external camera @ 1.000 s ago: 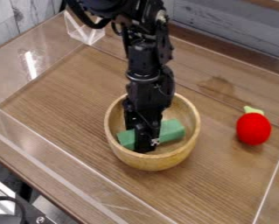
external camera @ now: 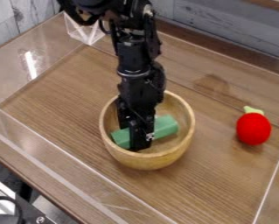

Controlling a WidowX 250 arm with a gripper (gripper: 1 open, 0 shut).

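A black arm reaches down from the top into a tan wooden bowl [external camera: 173,152] in the centre of the table. Its gripper [external camera: 135,133] is low inside the bowl, around a green block [external camera: 162,127] that lies there. The gripper looks shut on the green block, though its fingertips are partly hidden by the block and its own dark body.
A red tomato-like object [external camera: 253,129] with a pale green top sits to the right of the bowl. The wooden table [external camera: 54,109] is clear on the left. A clear plastic item [external camera: 83,24] stands at the back left, near the wall.
The gripper, bowl and green block have shifted slightly to the left. The red object has stayed where it was.
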